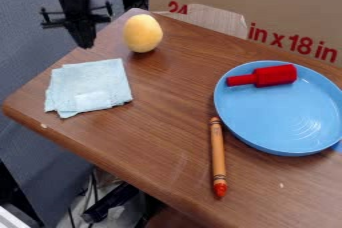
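Observation:
The black gripper (83, 35) hangs at the upper left, over the table's left edge, left of a yellow round object (143, 33); whether its fingers are open or shut is unclear. A folded pale blue cloth (88, 86) lies below it on the wooden table (160, 142). On the right, a red cylinder with a handle (274, 75) lies on a blue plate (281, 122). An orange crayon-like stick (218, 157) lies left of the plate.
A cardboard box (254, 2) stands along the back. The middle of the table is clear. The table's left edge drops to a grey surface and some dark gear below.

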